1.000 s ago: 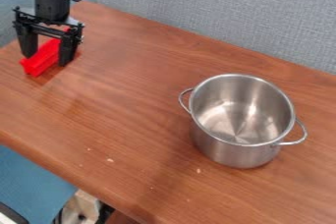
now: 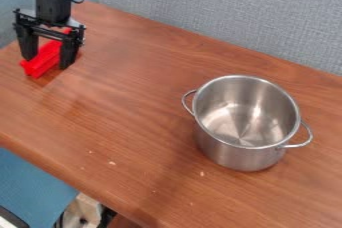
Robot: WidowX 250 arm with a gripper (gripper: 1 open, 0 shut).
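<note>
A black gripper [image 2: 48,44] hangs over the back left of the wooden table, its two fingers apart on either side of a red object [image 2: 43,62] lying on the tabletop. Part of the red object is hidden behind the gripper, and whether the fingers touch it is unclear.
A steel pot [image 2: 246,148] with two side handles stands on the right part of the table. The middle of the table is clear. A grey padded wall [image 2: 227,12] runs along the back, and the table's left edge drops to a blue surface.
</note>
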